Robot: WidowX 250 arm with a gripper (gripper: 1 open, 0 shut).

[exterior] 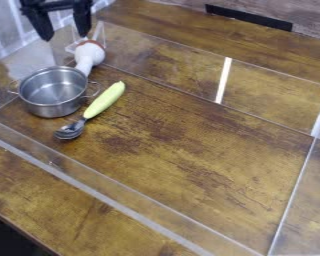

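The black gripper [51, 22] is at the top left, raised above the back of the walled area, its fingers apart. Below it a white object [85, 55] with a rounded top lies behind the steel pot [53, 92]. A spoon with a yellow handle [105, 98] lies right of the pot, its metal bowl at the handle's lower end.
Clear low walls [226, 80] surround the wooden surface [203, 160]. The middle and right of the surface are empty. A dark slot sits at the back right edge.
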